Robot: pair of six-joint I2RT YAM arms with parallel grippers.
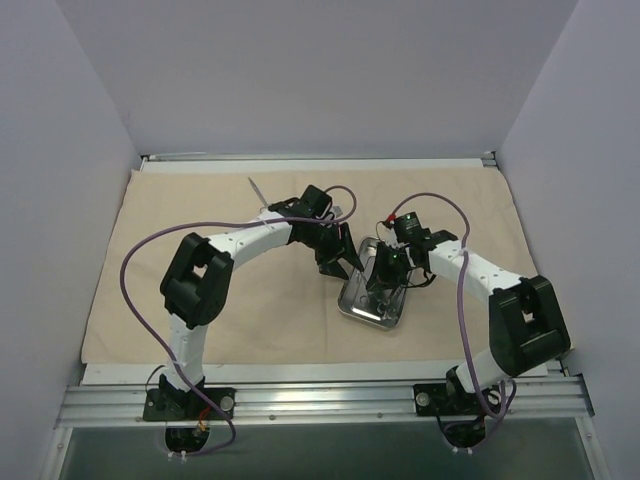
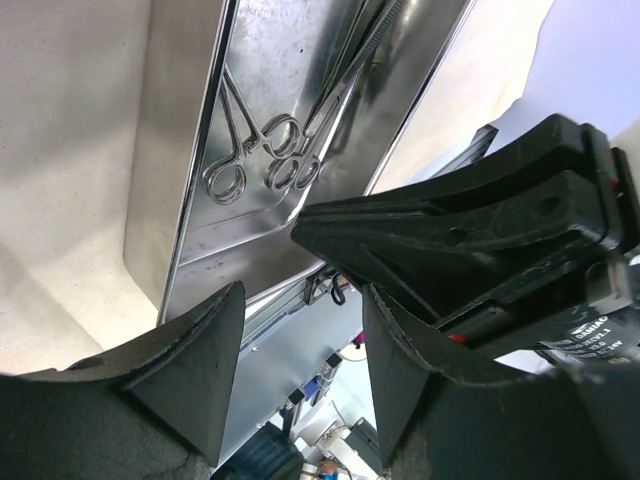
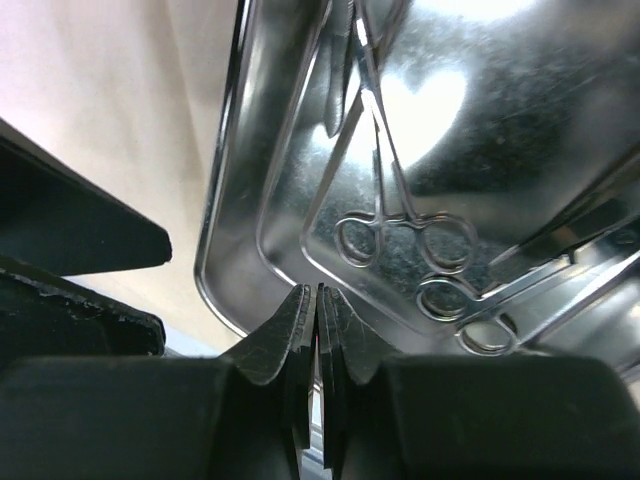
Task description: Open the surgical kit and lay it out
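Note:
The metal tray [image 1: 362,312] lies right of centre on the cloth. Inside it, ring-handled scissor-like instruments lie together, with another pair of ring handles [image 2: 270,165] showing in the left wrist view. My left gripper [image 1: 350,270] is open at the tray's left rim, nothing between its fingers. Over the tray hangs my right gripper, its two tips very close together; nothing shows between them, and whether they fully meet is unclear. A thin silver instrument [image 1: 258,191] rests on the cloth at the back, left of centre.
Both arms crowd over the tray; in the left wrist view the right gripper's dark fingers [image 2: 420,225] reach close to the tray wall. Wide stretches of the beige cloth [image 1: 270,320] to the left are bare.

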